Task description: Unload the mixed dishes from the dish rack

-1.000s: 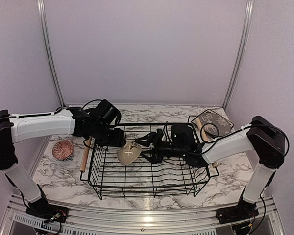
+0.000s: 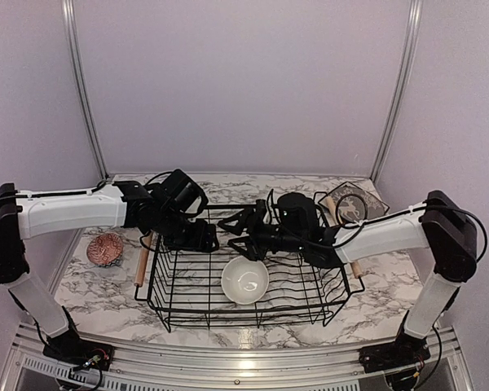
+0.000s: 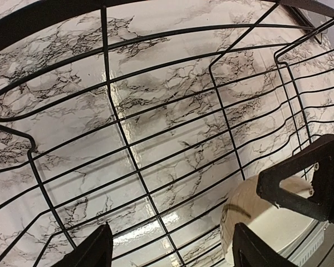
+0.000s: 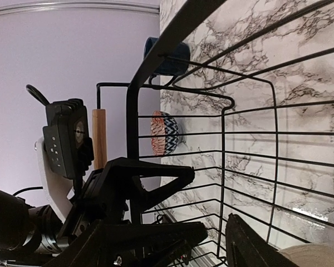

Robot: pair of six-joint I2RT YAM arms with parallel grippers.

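Observation:
The white bowl (image 2: 244,280) rests in the black wire dish rack (image 2: 210,310), toward its front middle, with its inside facing up in the top view. Behind it, my right gripper (image 2: 233,233) is open, its two fingers parted and nothing visibly held. Just left of that, over the rack's left half, is my left gripper (image 2: 209,235). The left wrist view shows its fingers (image 3: 93,248) spread, with empty rack wires between them. There the bowl (image 3: 260,221) appears on its side at lower right, beyond one finger. Only an edge of the bowl (image 4: 317,256) enters the right wrist view.
A red patterned bowl (image 2: 104,250) sits on the marble counter left of the rack. At back right lies a dark patterned plate (image 2: 355,204). A blue mug (image 4: 170,58) stands outside the rack. The rack's right half looks empty.
The bowl was tilted between the grippers, underside showing; now it lies apart from them, nearer the front right, inside facing up. My right gripper moved left and back.

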